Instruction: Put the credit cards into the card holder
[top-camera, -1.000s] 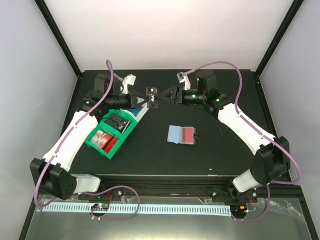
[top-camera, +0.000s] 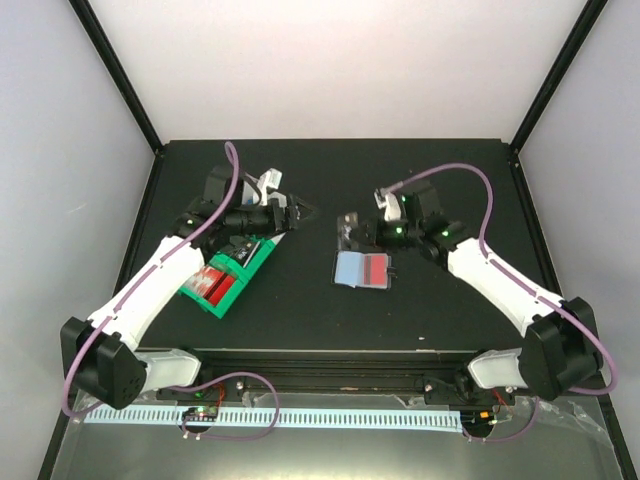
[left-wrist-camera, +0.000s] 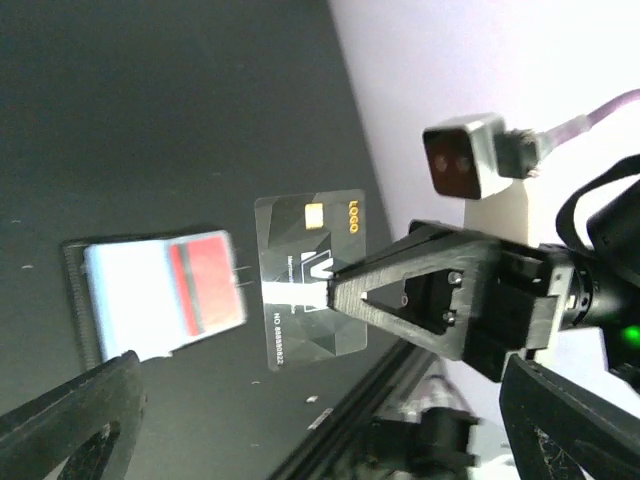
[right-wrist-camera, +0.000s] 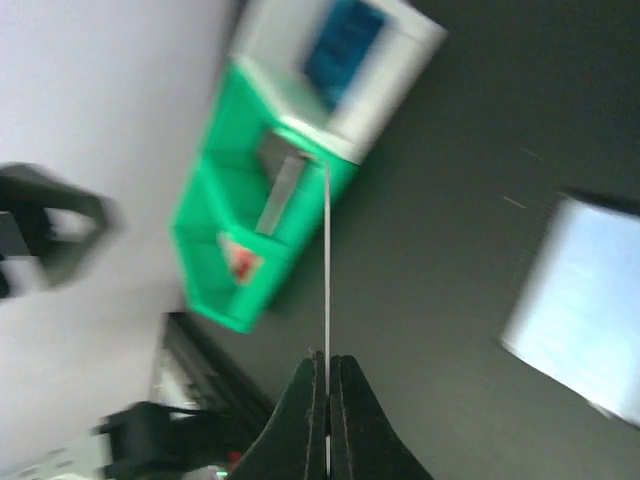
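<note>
A black credit card with gold chip and LOGO text is pinched in my right gripper (top-camera: 358, 232); in the right wrist view it shows edge-on as a thin line above the shut fingertips. In the top view it hangs at the upper left of the card holder (top-camera: 349, 268), which lies open on the table with a blue section (left-wrist-camera: 135, 295) and a red part (left-wrist-camera: 212, 275). My left gripper (top-camera: 305, 212) is open and empty, its fingers at the bottom corners of the left wrist view.
A green tray (top-camera: 225, 299) with cards in compartments and a white section (right-wrist-camera: 397, 45) sits on the left of the black table. The table front and right are mostly clear.
The card was between the two grippers; my right gripper has since carried it down and right toward the holder. My left gripper has moved slightly right and is apart from the card.
</note>
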